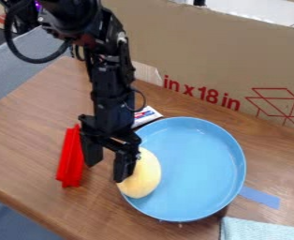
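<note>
A black robot arm reaches down from the top left, and its gripper [110, 157] stands open over the left rim of a light blue plate [198, 159]. A pale yellow round item [144, 180] rests on the left part of the plate, just right of and partly behind the fingers. Whether the fingers touch it, I cannot tell. A red elongated object [71, 155] lies on the table left of the gripper.
A cardboard box [225, 56] stands along the back. A white label-like item [146, 116] lies behind the plate. A light cloth [258, 231] is at the front right. The wooden table [24, 141] is otherwise clear at the left.
</note>
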